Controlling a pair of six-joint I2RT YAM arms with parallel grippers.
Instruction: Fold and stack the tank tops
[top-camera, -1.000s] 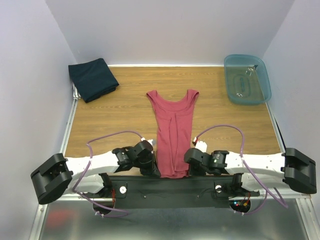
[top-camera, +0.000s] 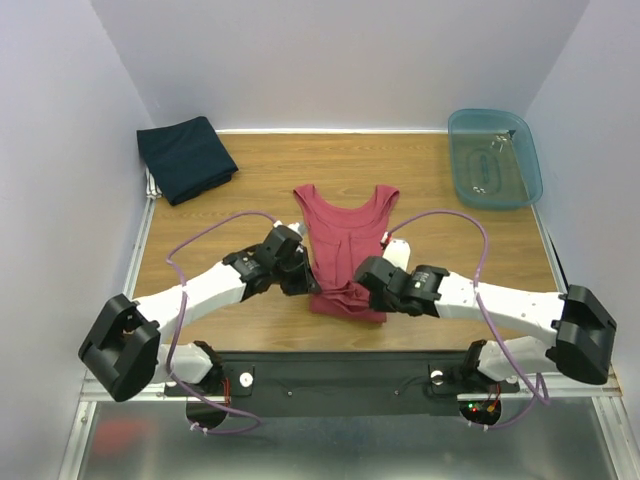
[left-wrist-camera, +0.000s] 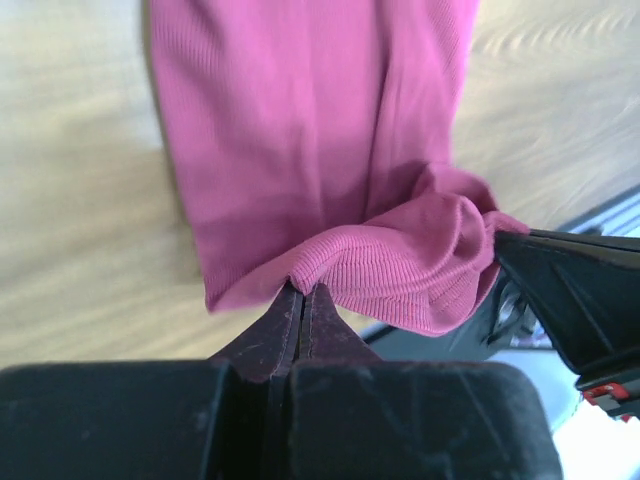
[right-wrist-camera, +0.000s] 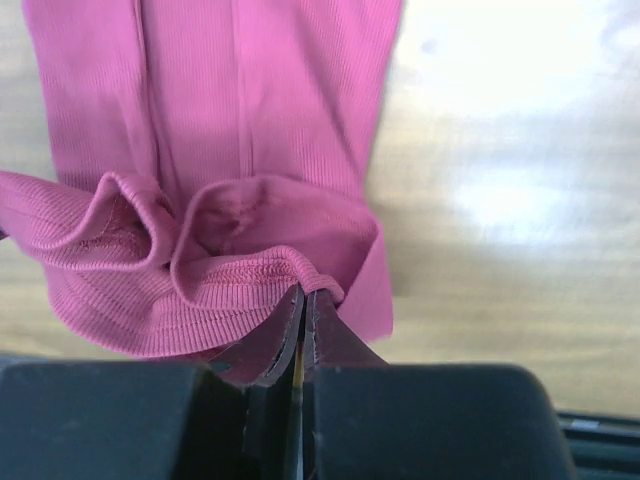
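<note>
A maroon tank top (top-camera: 340, 240) lies mid-table, straps away from me, its lower part bunched up over itself. My left gripper is shut on the bunched fabric at the left side, seen pink in the left wrist view. My right gripper is shut at the fold on the right side, its tips at the fabric's ribbed edge; how much cloth is between them is hidden.
A dark folded cloth (top-camera: 185, 160) lies at the back left. A teal plastic bin (top-camera: 493, 160) stands at the back right. Bare wood (top-camera: 210, 230) shows either side of the tank top.
Both grippers have moved away from the near edge toward the back, and the tank top's lower part is now folded up and bunched onto itself.
</note>
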